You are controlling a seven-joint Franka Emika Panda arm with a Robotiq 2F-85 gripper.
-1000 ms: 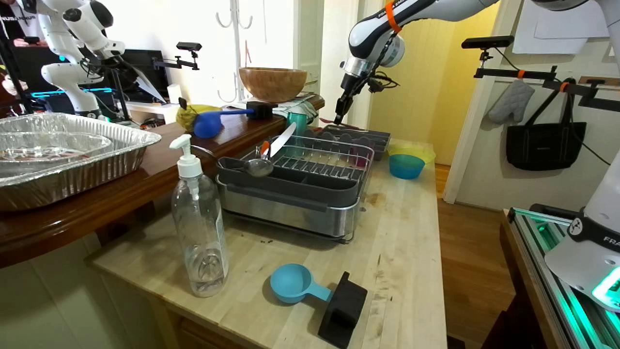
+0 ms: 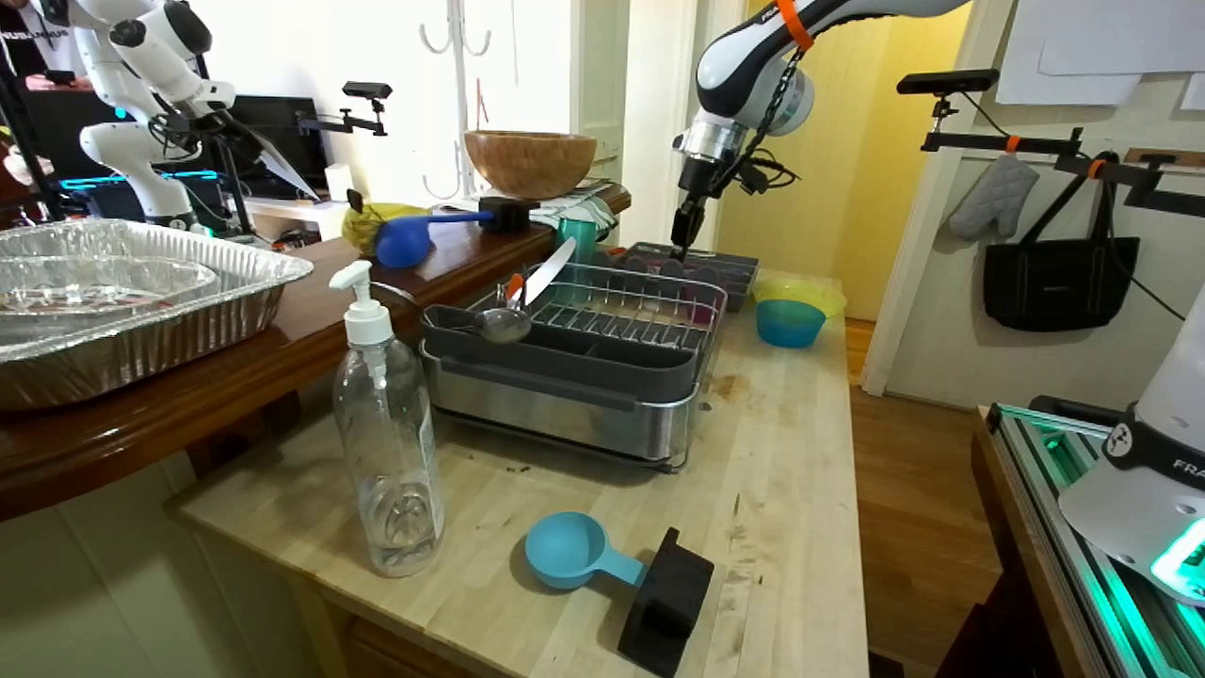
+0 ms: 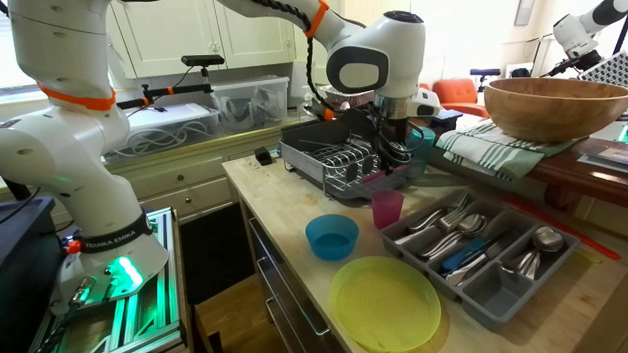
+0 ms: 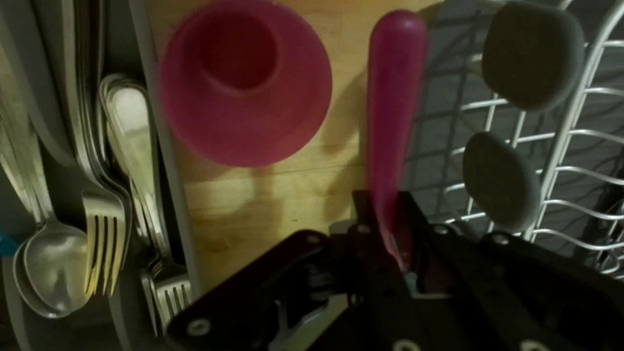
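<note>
In the wrist view, a long pink utensil handle (image 4: 398,87) rises from between the black fingers of my gripper, which is shut on it. What lies at the utensil's lower end is hidden by the gripper. Seen from above, the handle is between a pink cup (image 4: 298,111) and the wire dish rack (image 4: 561,146). In the second exterior view my gripper (image 3: 391,162) hangs over the near end of the rack (image 3: 329,162). The first exterior view has the gripper (image 2: 681,243) at the rack's far end.
A grey cutlery tray (image 3: 500,315) with forks, spoons and knives stands beside the pink cup (image 3: 387,209). Close by are a blue bowl (image 3: 332,236) and a yellow plate (image 3: 385,306). A clear pump bottle (image 2: 390,463) and a blue scoop (image 2: 568,550) occupy the counter's other end.
In the first exterior view, the arm has shifted to the right. The gripper now points more straight down; the pink utensil seen beside it earlier is hard to make out there.
</note>
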